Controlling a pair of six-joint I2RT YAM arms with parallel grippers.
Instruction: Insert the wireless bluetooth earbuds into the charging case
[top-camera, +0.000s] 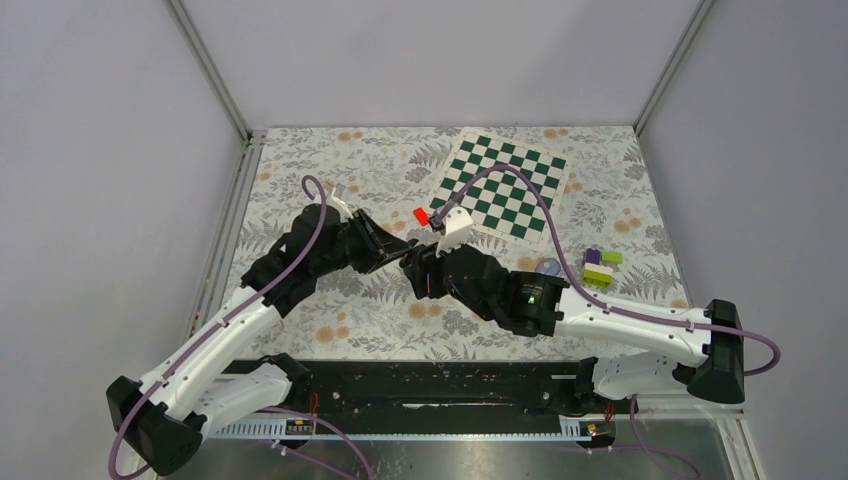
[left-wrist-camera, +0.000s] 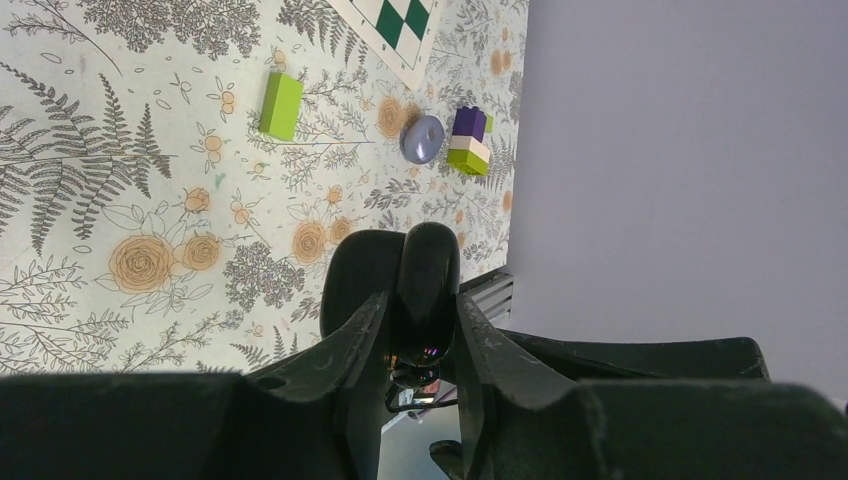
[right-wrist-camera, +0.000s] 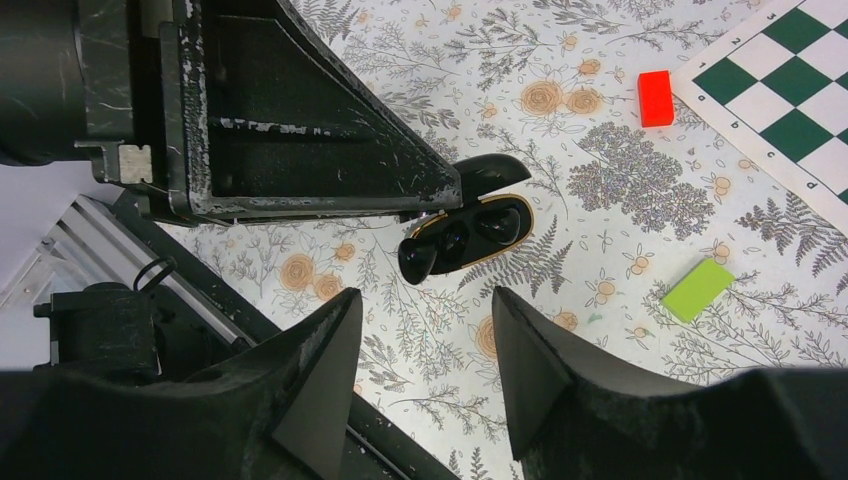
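Observation:
The black charging case (right-wrist-camera: 465, 239) is held in mid-air by my left gripper, shut on it; its lid (right-wrist-camera: 492, 172) is raised. In the right wrist view the case's interior faces that camera, with dark, glossy shapes in its wells; I cannot tell whether these are earbuds. My right gripper stands part open just short of the case, nothing visible between its fingers. In the top view the two grippers (top-camera: 418, 262) meet above the middle of the table and hide most of the case.
A red block (right-wrist-camera: 655, 98), a green block (right-wrist-camera: 697, 289) and a checkered board (right-wrist-camera: 774, 90) lie on the floral table. A round lilac object (left-wrist-camera: 423, 139) and stacked blocks (left-wrist-camera: 468, 141) stand to the right. The front-middle table is clear.

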